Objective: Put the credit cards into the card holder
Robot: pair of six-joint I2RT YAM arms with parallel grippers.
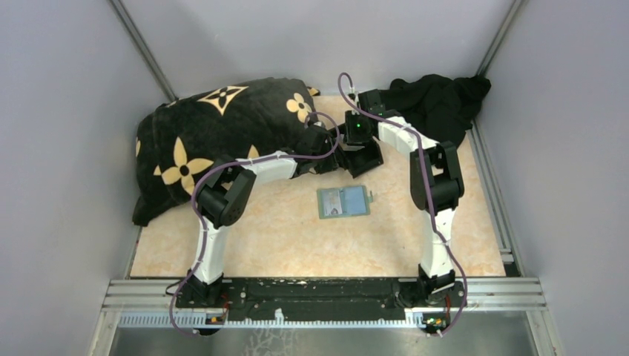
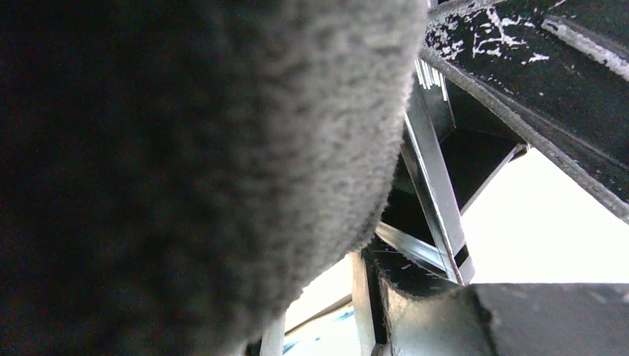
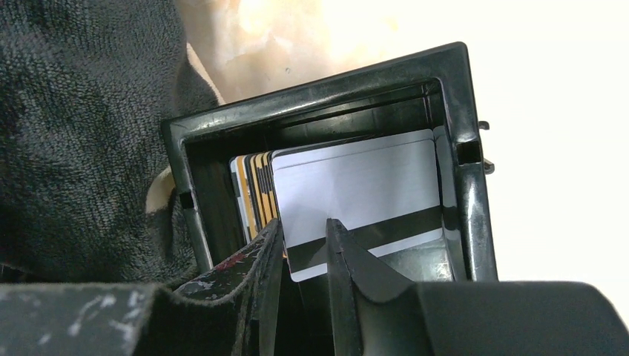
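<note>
A black box (image 3: 467,215) holds a stack of cards (image 3: 356,178), the top one white with a dark stripe, striped edges at its left. My right gripper is over the box with fingertips a little apart at the cards' left part; whether they touch is unclear. My left gripper (image 1: 326,159) is at the box's left side; its wrist view is mostly filled by blurred dark fabric and black parts, so its grip cannot be told. The teal card holder (image 1: 354,200), with clear and blue panels, lies on the table in front of the box.
A dark flowered cushion (image 1: 182,170) fills the back left, against my left arm. Black cloth (image 1: 438,100) lies at the back right. The front of the table (image 1: 297,252) is clear.
</note>
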